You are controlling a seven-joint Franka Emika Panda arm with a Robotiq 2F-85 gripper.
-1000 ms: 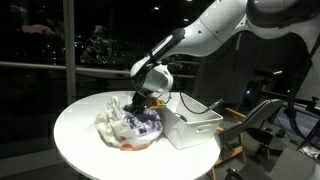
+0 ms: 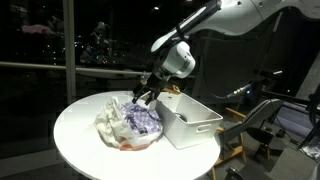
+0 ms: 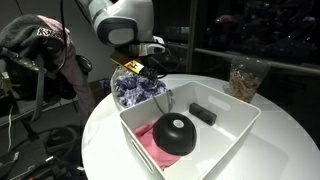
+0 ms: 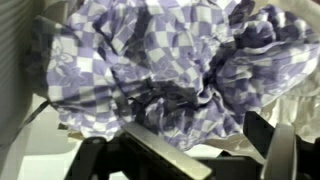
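A purple-and-white checkered cloth (image 2: 142, 119) lies crumpled in a pale bag (image 2: 108, 127) on the round white table (image 2: 80, 140). The wrist view is filled mostly by that cloth (image 4: 165, 65). Just above it hangs my gripper (image 2: 147, 95), tilted downward. Its fingers stand open, the fingers (image 4: 168, 150) apart at the bottom of the wrist view, and I see nothing held between them.
Beside the bag stands a white box (image 2: 190, 130). Inside it are a black domed object (image 3: 175, 134), a pink cloth (image 3: 146, 140) and a small black block (image 3: 203, 114). A clear container (image 3: 246, 76) stands behind the box. The table's front left is bare.
The arm has risen and shifted right, lifting my gripper from the cloth. Both the bag and the cloth remain in place.
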